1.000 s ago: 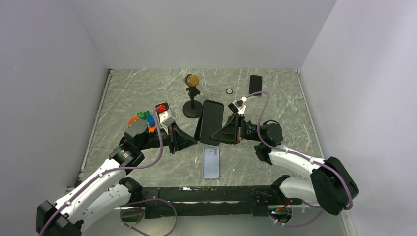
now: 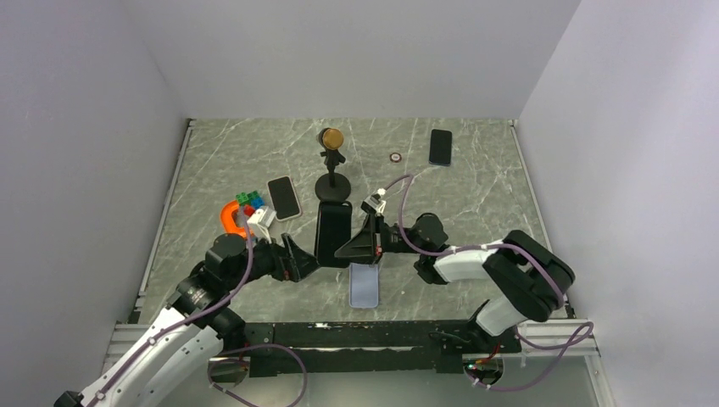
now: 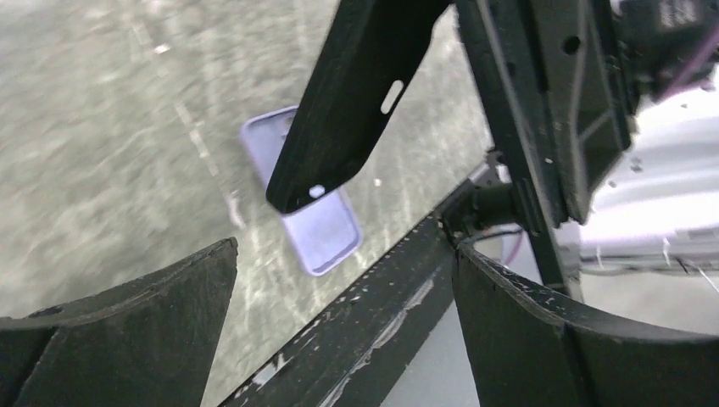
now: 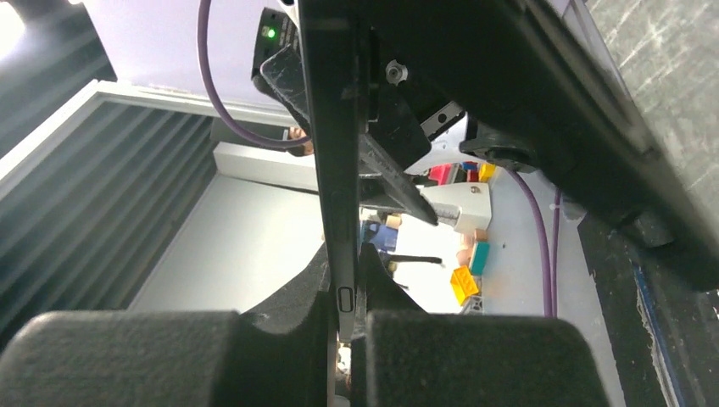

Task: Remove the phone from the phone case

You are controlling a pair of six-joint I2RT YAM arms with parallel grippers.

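Observation:
A black phone case (image 2: 332, 229) (image 3: 348, 102) (image 4: 333, 153) is held raised above the table by my right gripper (image 2: 360, 250), which is shut on it. My left gripper (image 2: 301, 263) is just left of it, open and empty; in the left wrist view the held case hangs beyond its fingers. Whether a phone is in the case cannot be told. A pale blue phone or case (image 2: 364, 288) (image 3: 318, 233) lies on the table below.
A black stand (image 2: 332, 186) stands behind. Phones lie at the middle left (image 2: 284, 198) and back right (image 2: 440, 147). An orange curved piece (image 2: 229, 218) with toy bricks beside it is at the left. The back of the table (image 2: 237, 148) is mostly clear.
The right gripper has moved left and toward the front with the black case. The left gripper has moved left and slightly toward the front, and its fingers have opened.

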